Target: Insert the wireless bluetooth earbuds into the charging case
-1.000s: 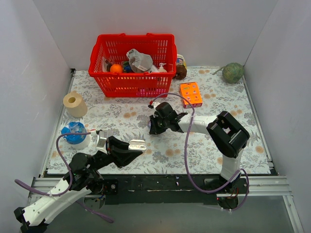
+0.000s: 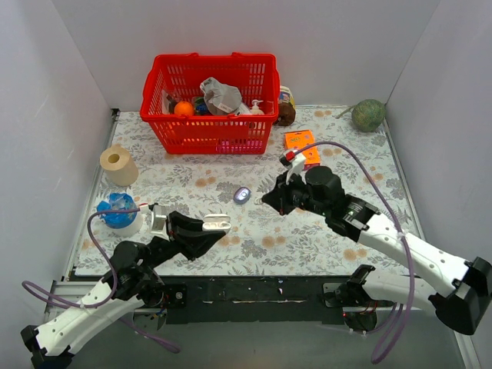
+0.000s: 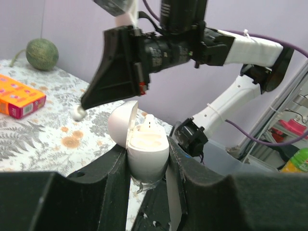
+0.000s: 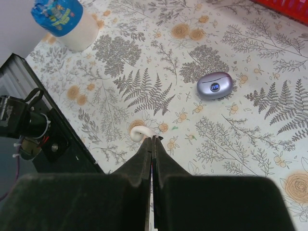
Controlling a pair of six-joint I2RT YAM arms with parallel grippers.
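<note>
In the left wrist view my left gripper is shut on the white charging case. The case's rounded lid stands open at its left side, and I cannot tell clearly what its slots hold. To the right and apart from it in the top view is my right gripper, its fingers closed together. A small white earbud sits at its fingertips in the right wrist view, its dark end touching them. The left wrist view shows this earbud too, blurred, below the right gripper's tip.
A silver-purple oval device lies on the patterned table between the grippers. Farther back stand a full red basket and an orange box. A paper roll and a blue-topped cup are at the left. The right side is mostly clear.
My right gripper has moved right, away from the oval device, uncovering it, and the right arm has swung outward. My left gripper holds the case in nearly the same place.
</note>
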